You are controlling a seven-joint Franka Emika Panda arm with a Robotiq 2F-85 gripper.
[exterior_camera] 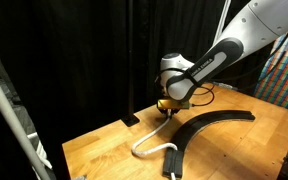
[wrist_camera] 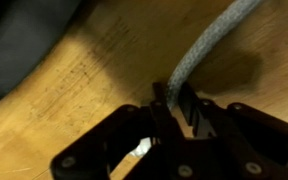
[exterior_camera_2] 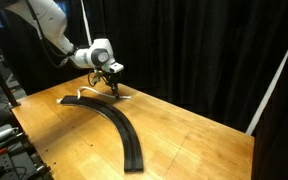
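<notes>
A light grey rope (exterior_camera: 150, 136) lies on the wooden table in a bent, hooked shape; its far end reaches my gripper (exterior_camera: 169, 112). The wrist view shows the rope (wrist_camera: 212, 38) running in from the upper right to a spot between the gripper's fingertips (wrist_camera: 160, 95), which sit close on either side of it. Whether they grip it is unclear. From the other side, the gripper (exterior_camera_2: 115, 92) is low at the table, by the rope (exterior_camera_2: 86, 90).
A curved black strip (exterior_camera: 199, 122) lies on the table near the rope, and its edge shows beside the gripper in the wrist view (wrist_camera: 24, 45). Black curtains (exterior_camera_2: 194, 45) hang behind. The table's bare part (exterior_camera_2: 189, 135) is wide and clear.
</notes>
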